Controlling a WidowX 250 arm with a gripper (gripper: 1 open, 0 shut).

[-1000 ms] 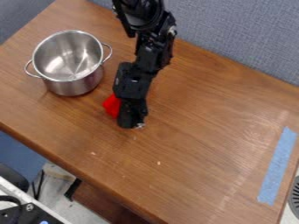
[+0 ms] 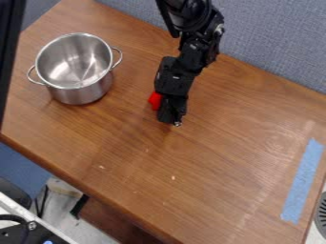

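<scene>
My black gripper (image 2: 171, 112) is low over the wooden table (image 2: 204, 172), right of a steel pot (image 2: 74, 71) with two handles. A small red object (image 2: 154, 101) shows just behind and left of the fingers, mostly hidden by them. I cannot make out whether the fingers are open or shut, or whether they touch the red object.
A blue tape strip (image 2: 299, 181) runs along the table's right side. The middle and front of the table are clear. A grey padded wall (image 2: 268, 38) stands behind, and the table's left edge drops to clutter below.
The gripper has moved back and to the right, away from the near side, and the red object now sits farther back and to the right too.
</scene>
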